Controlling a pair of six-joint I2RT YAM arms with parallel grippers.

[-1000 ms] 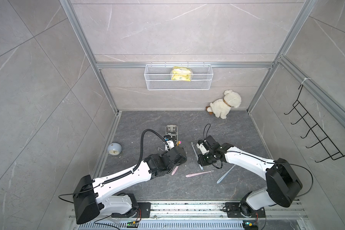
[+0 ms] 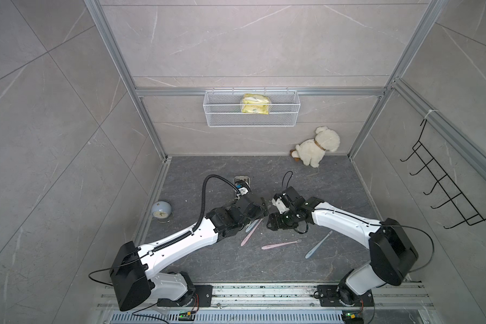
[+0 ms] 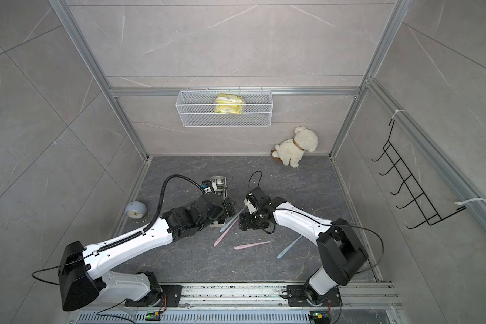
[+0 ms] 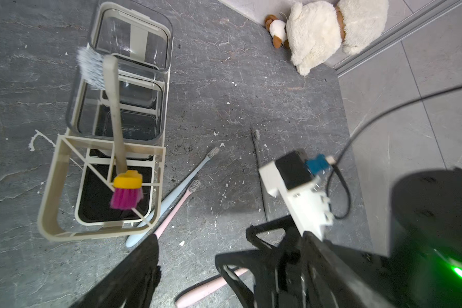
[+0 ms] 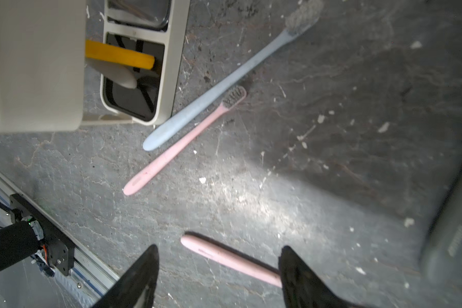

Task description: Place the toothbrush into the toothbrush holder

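A white-framed holder (image 4: 159, 159) with clear bins holds a brush with yellow and magenta head (image 4: 127, 191). Beside it lie a blue toothbrush (image 5: 210, 97) and a pink toothbrush (image 5: 174, 150) on the slab. Another pink toothbrush (image 2: 278, 245) lies nearer the front, and a blue one (image 2: 316, 247) to its right. My left gripper is open above the holder's near right side, nothing seen between its fingers. My right gripper is open above the brushes right of the holder, beside the left gripper, holding nothing.
A plush dog (image 2: 313, 148) sits at the back right, a small round clock (image 2: 161, 209) at the left. A wire basket (image 2: 251, 116) hangs on the back wall, a hook rack (image 2: 453, 194) on the right wall. The back floor is clear except for the plush dog at the right.
The left arm has moved up and right over the holder. The right arm went leftward, closer to the left gripper.
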